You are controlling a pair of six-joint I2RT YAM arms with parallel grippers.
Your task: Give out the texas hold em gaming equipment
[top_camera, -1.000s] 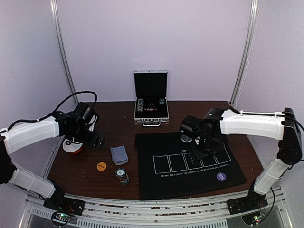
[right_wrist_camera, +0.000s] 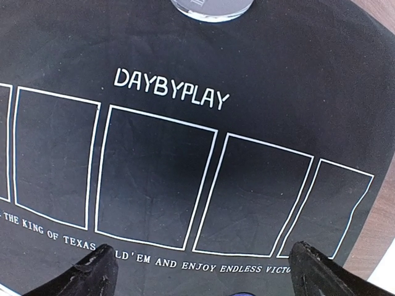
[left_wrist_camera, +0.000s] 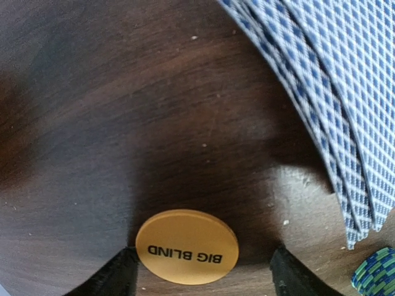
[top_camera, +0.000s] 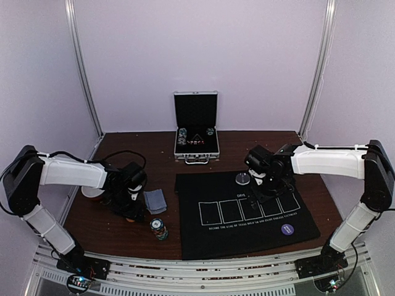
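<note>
An orange "BIG BLIND" disc (left_wrist_camera: 187, 246) lies flat on the dark wooden table. My left gripper is low over it, fingers spread to either side, with a gap only on the right side of the disc. In the top view that disc is mostly covered by the left hand. Over the black mat (top_camera: 197, 240), my right gripper stands open and empty. A purple disc (top_camera: 287, 229) lies near the mat's front right, and a clear round disc (top_camera: 242, 179) near its back edge.
Beside the left gripper lie fanned blue-patterned cards (top_camera: 155, 201), with a stack of chips (top_camera: 158, 229) in front. A white bowl (top_camera: 92, 192) sits behind the left arm. An opened silver case (top_camera: 197, 145) stands at the back; table around it is clear.
My left arm came forward and down from near the bowl to the orange disc. The right arm has moved a little to the right.
</note>
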